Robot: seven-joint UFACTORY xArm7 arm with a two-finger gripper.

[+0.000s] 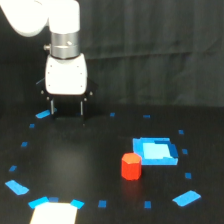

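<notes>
A red block (131,166) with a faceted outline sits on the black table, right of centre. Just behind it and to its right is a small blue tray (171,160) with a white patch inside. My gripper (68,104) hangs at the back left, far from both, pointing down. Its two fingers stand apart, and nothing shows between them. The fingertips are small and dark against the dark background.
A pale object (53,213) is cut off by the bottom edge at the left. Blue tape marks (187,198) are scattered round the table. Between the gripper and the red block the surface is clear.
</notes>
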